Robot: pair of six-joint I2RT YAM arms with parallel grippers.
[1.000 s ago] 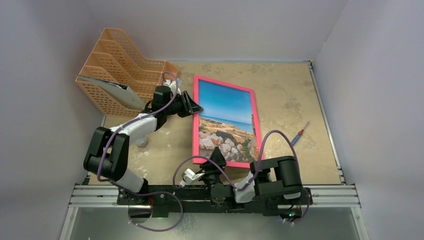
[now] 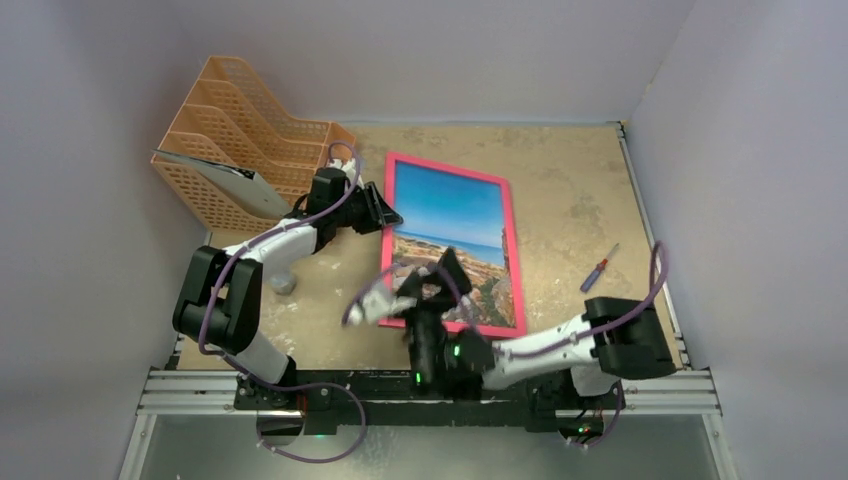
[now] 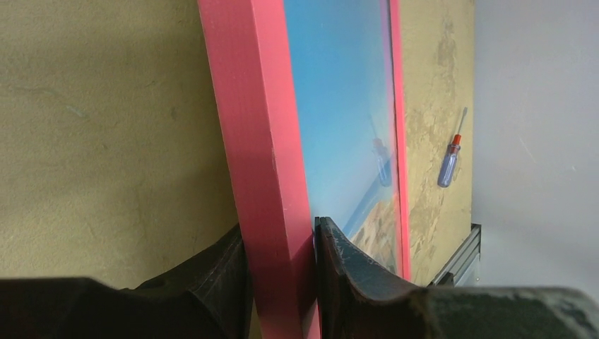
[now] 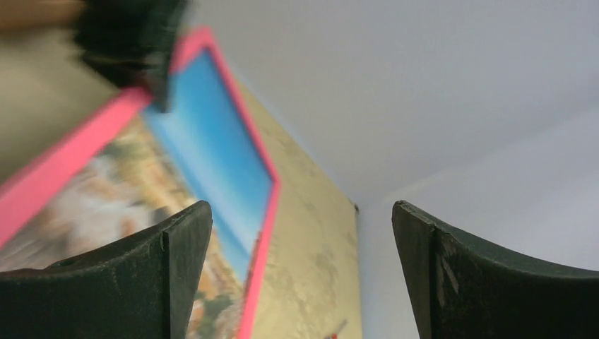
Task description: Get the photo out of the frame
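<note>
A pink frame (image 2: 505,214) with a beach photo (image 2: 445,210) lies face up on the table. My left gripper (image 2: 385,212) is shut on the frame's left bar, which fills the gap between its fingers in the left wrist view (image 3: 279,247). My right gripper, blurred in the top view, is over the lower part of the photo. In its own view it is open with empty space between the fingers, and the frame appears beyond them, out of focus.
An orange mesh file rack (image 2: 240,130) holding a flat item stands at back left. A screwdriver (image 2: 600,267) lies on the right of the table (image 2: 570,190), which is otherwise fairly clear there. Walls border the back and sides.
My right arm has swung upward and to the right over the lower photo. My left gripper and the frame have shifted slightly.
</note>
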